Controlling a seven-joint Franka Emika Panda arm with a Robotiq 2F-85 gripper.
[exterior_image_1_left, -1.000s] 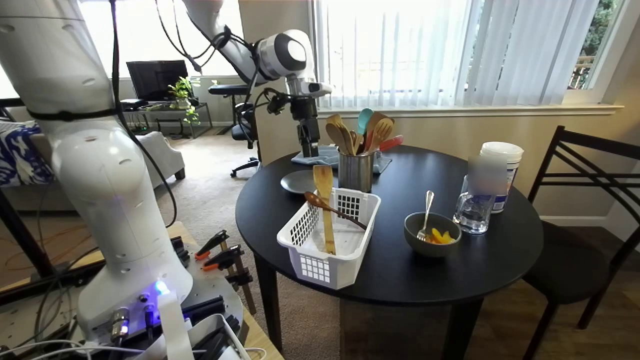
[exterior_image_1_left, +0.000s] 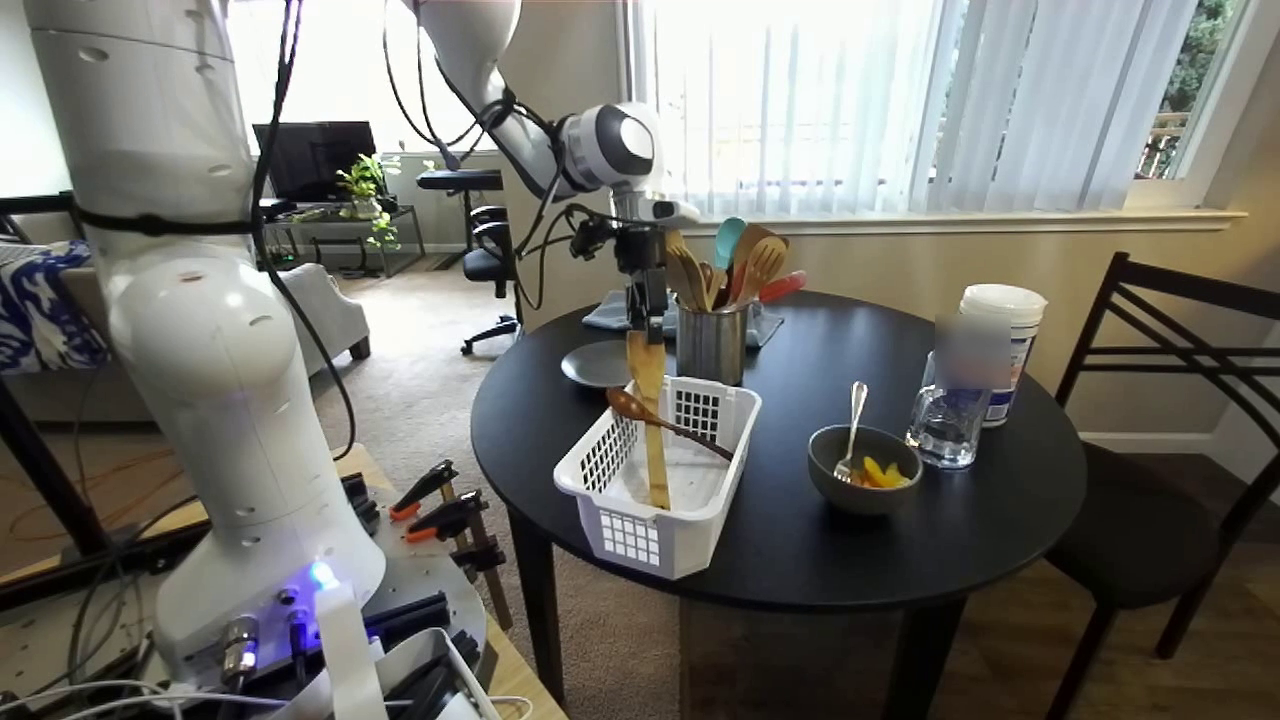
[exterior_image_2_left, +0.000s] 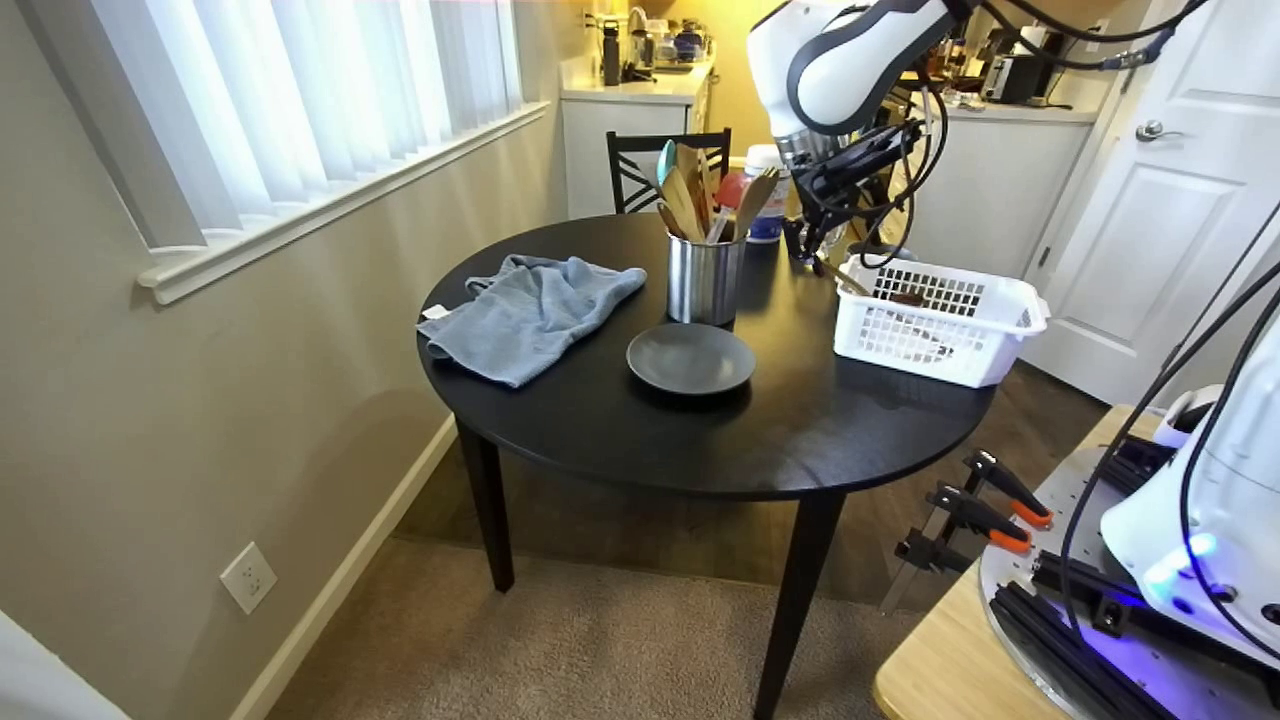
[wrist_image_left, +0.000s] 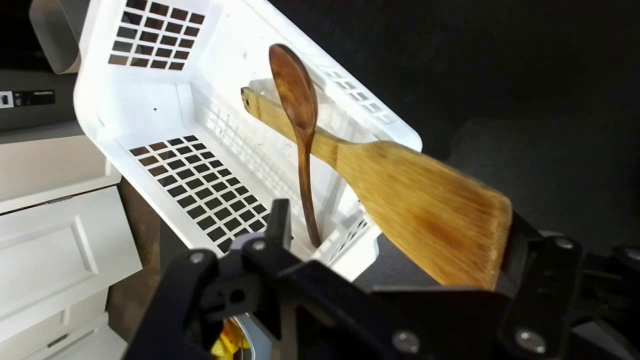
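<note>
A white plastic basket (exterior_image_1_left: 636, 540) stands near the table's left edge in exterior view 1. Leaning in it is a wooden spatula (wrist_image_left: 414, 204), its handle inside and its wide blade sticking up past the rim. A dark wooden spoon (wrist_image_left: 294, 90) lies across the spatula's handle in the wrist view. My gripper is open at the blade's upper end, one finger (wrist_image_left: 277, 222) clear of the blade on the left. The other finger is close to the blade's right edge; whether they touch, I cannot tell.
A metal utensil holder (exterior_image_1_left: 710, 346) stands right beside the gripper, behind the basket. Around it are a dark plate (exterior_image_2_left: 691, 359) and a blue cloth (exterior_image_2_left: 528, 318). A bowl with a fork (exterior_image_1_left: 864, 486), a glass mug (exterior_image_1_left: 948, 426) and a white tub (exterior_image_1_left: 1014, 312) occupy the right side.
My gripper has moved right and down, from beside the utensil holder to the top of the spatula. Basket, spatula and spoon look the same as before.
</note>
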